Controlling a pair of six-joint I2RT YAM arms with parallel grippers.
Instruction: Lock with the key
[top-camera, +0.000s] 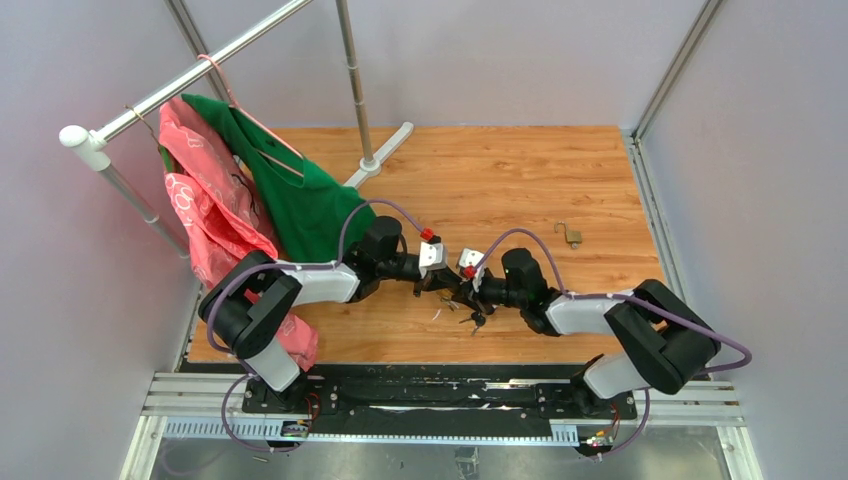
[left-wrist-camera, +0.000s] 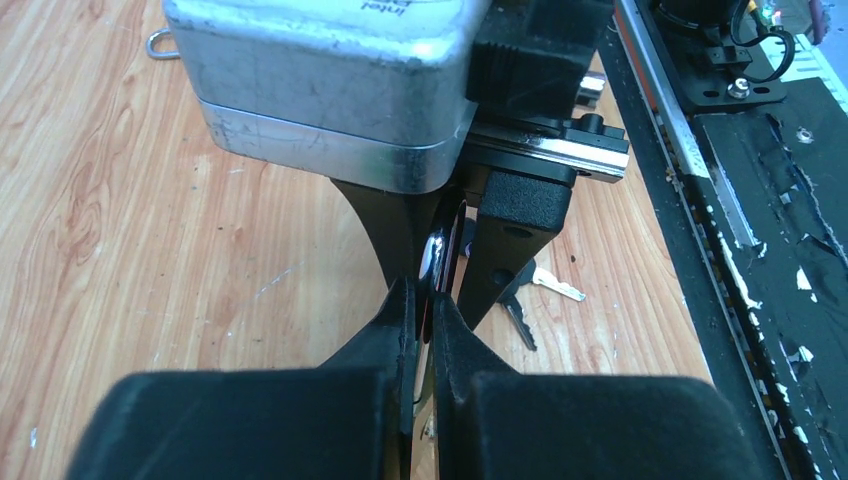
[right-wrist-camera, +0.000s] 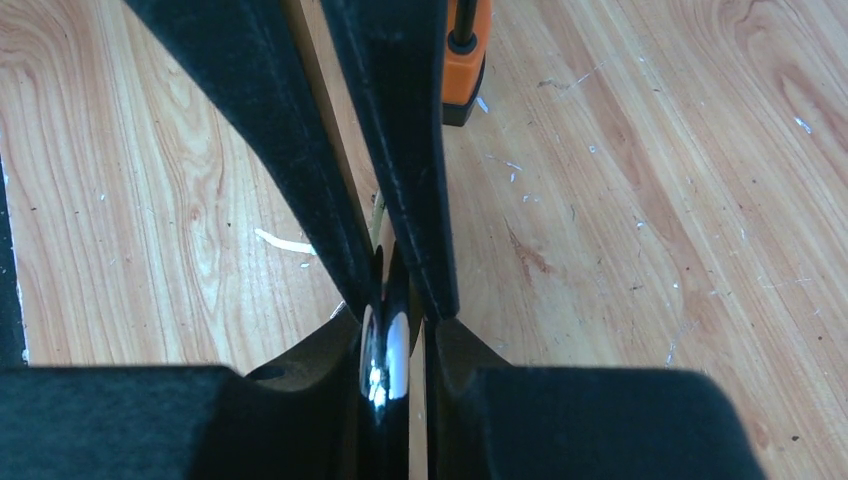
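Observation:
A padlock with a shiny metal shackle (left-wrist-camera: 437, 258) is pinched between my two grippers, which meet tip to tip over the front middle of the table. My left gripper (top-camera: 444, 282) is shut on it from the left. From the right, my right gripper (top-camera: 468, 290) is also shut on it. In the right wrist view, shiny metal (right-wrist-camera: 385, 350) shows at my right fingertips. Most of the brass body is covered by fingers, so which part each gripper bears on is hard to tell. A bunch of keys (top-camera: 478, 319) lies on the table just below the grippers.
Another padlock (top-camera: 573, 238), its shackle open, lies at the right of the wooden table (top-camera: 520, 180). Pink (top-camera: 215, 215) and green (top-camera: 290, 195) clothes hang on a rack at the left, close to my left arm. The back of the table is clear.

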